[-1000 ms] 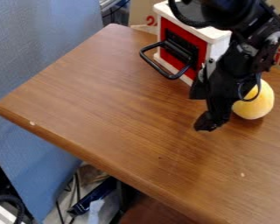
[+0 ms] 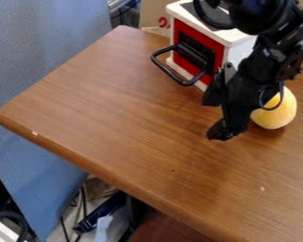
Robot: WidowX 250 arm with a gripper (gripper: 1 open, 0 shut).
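Observation:
My black gripper (image 2: pixel 222 115) hangs low over the wooden table (image 2: pixel 116 113), in front of a small red and white box (image 2: pixel 191 50) with a black front frame and handle. A round pale yellow object (image 2: pixel 278 112) sits just right of the gripper, partly behind it. The gripper's fingers point down; whether they are open or shut is hard to tell from this view.
The left and middle of the table are clear. Its left edge borders a blue fabric surface (image 2: pixel 34 61), with cables and bags below. A cardboard box (image 2: pixel 154 14) stands at the back.
The gripper and arm have shifted very slightly; the box and the yellow object stay where they were.

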